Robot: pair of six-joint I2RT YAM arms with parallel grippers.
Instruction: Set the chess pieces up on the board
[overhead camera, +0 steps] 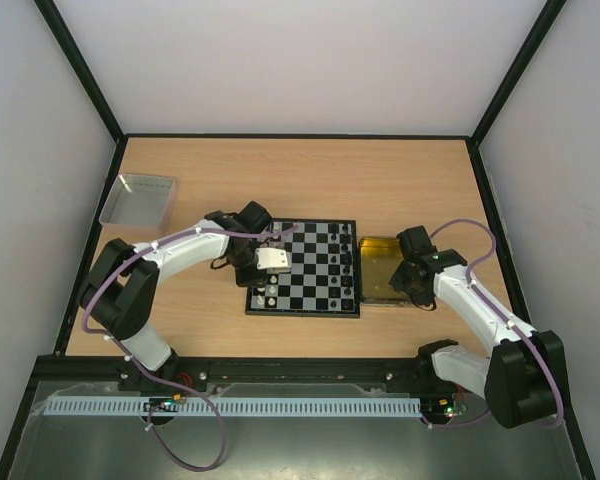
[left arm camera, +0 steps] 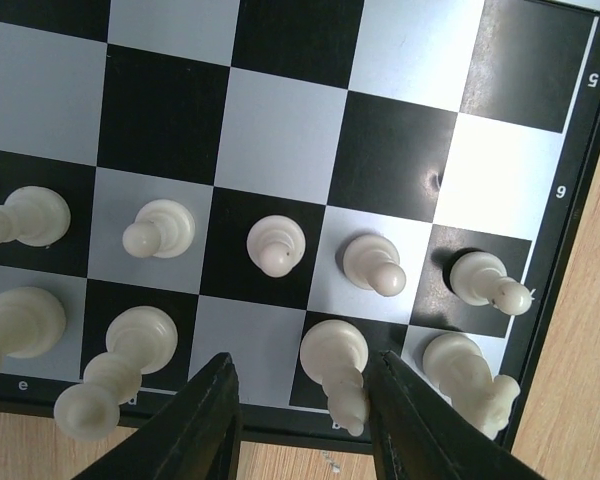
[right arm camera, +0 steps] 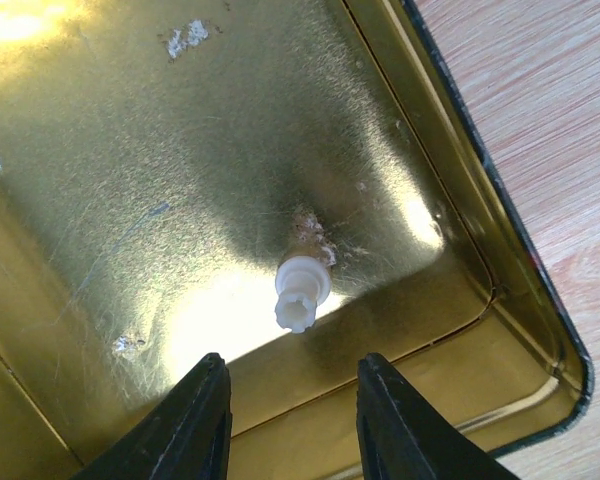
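The chessboard (overhead camera: 310, 290) lies mid-table, with dark pieces (overhead camera: 334, 280) along its right side. White pieces stand on its left side, some under my left arm. In the left wrist view there is a row of white pawns (left arm camera: 276, 245), with taller white pieces (left arm camera: 142, 342) behind them. My left gripper is open over the board's edge; one tall white piece (left arm camera: 333, 358) stands upright on a dark square near its right finger. In the gold tray (right arm camera: 180, 190), a white piece with a notched top (right arm camera: 300, 290) stands upright. My right gripper is open above it, holding nothing.
An empty-looking clear bin (overhead camera: 140, 203) sits at the table's left rear. The gold tray's raised wall (right arm camera: 450, 150) surrounds the lone piece. Bare wood (overhead camera: 310, 180) stretches behind the board. Neighbouring white pieces stand close on both sides of my left fingers.
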